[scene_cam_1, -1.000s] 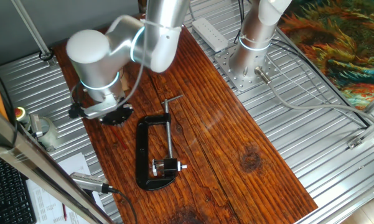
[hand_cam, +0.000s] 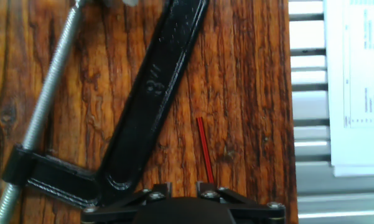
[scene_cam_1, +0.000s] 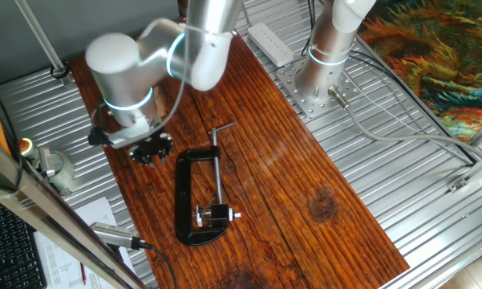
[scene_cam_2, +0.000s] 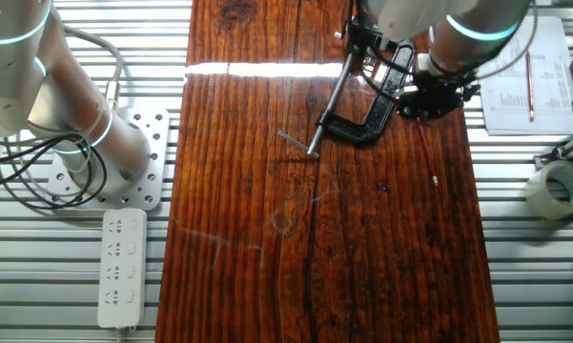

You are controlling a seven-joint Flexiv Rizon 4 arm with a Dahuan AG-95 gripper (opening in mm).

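Note:
My gripper shows at the bottom of the wrist view. A narrow gap stands between its black fingertips, with only wood seen through it. A thin red stick (hand_cam: 204, 146) lies over the wood, its lower part passing behind the right-hand finger. In exterior view 2 the same stick (scene_cam_2: 426, 150) runs out from beneath the black gripper (scene_cam_2: 439, 101). Beside the gripper is a large black C-clamp (scene_cam_1: 183, 193) with a metal screw; the wrist view shows its frame (hand_cam: 146, 93) to the left. Contact between stick and fingers cannot be made out.
The wooden board (scene_cam_1: 305, 185) is bare across much of its middle and right side. A power strip (scene_cam_2: 122, 269), my arm's base (scene_cam_1: 311, 84), a tape roll (scene_cam_2: 559, 188) and printed paper (scene_cam_2: 515, 105) lie outside the board.
The gripper shifted slightly in exterior view 1. Its wrist is now tilted a little differently, and a bit of red shows beneath it. The clamp has stayed put.

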